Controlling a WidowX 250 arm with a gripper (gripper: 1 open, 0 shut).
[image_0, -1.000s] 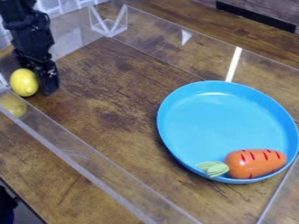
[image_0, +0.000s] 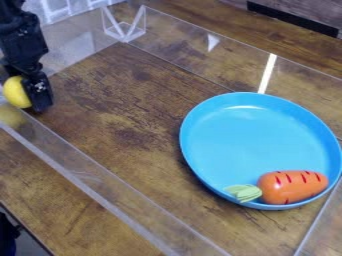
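At the left edge of the view, the black gripper (image_0: 27, 82) points down around a yellow object (image_0: 15, 94), which sits low against the clear side wall. Its fingers overlap the yellow object, so whether they touch it is hard to tell. On the right, a blue plate (image_0: 243, 142) holds a toy carrot (image_0: 293, 186) with a pale green top at its lower right rim.
The wooden surface (image_0: 134, 120) is clear between the gripper and the plate. Clear plastic walls (image_0: 94, 190) border the area, with white corner brackets (image_0: 123, 22) at the back.
The gripper and the yellow object have shifted slightly left, toward the edge of the view. The plate and carrot have not moved.
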